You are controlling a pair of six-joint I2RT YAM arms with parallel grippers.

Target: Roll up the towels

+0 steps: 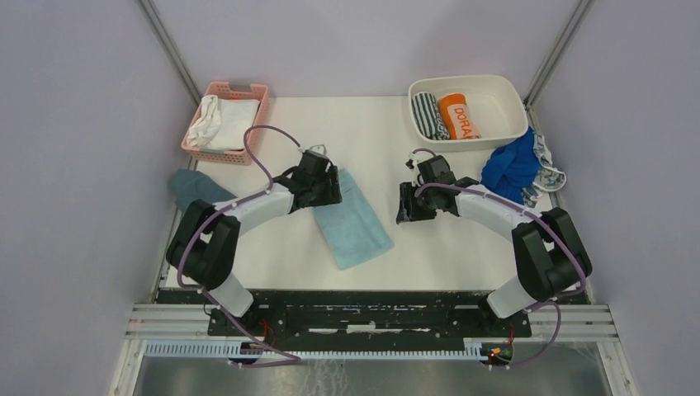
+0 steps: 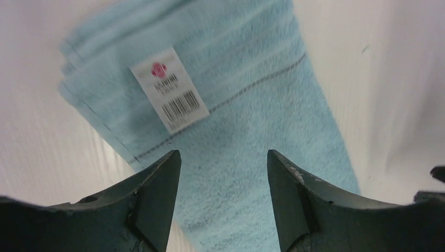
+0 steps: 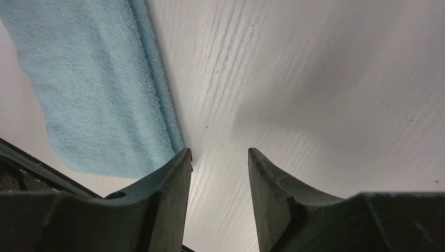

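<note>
A light blue towel (image 1: 351, 229), folded into a long strip, lies slanted across the middle of the table. Near its far end a white barcode label (image 2: 170, 90) shows in the left wrist view. Over that far part stands my left gripper, open, with the towel below and nothing held. My right gripper is to the right of the towel, its fingers apart over bare table. The towel's near corner shows just beyond its left finger (image 3: 173, 184).
The white bin (image 1: 495, 99) at back right holds a striped and an orange rolled towel (image 1: 459, 117). Blue cloth (image 1: 512, 169) lies at the right edge. A pink basket (image 1: 223, 155) with white towels and a dark teal cloth (image 1: 194, 186) are at left.
</note>
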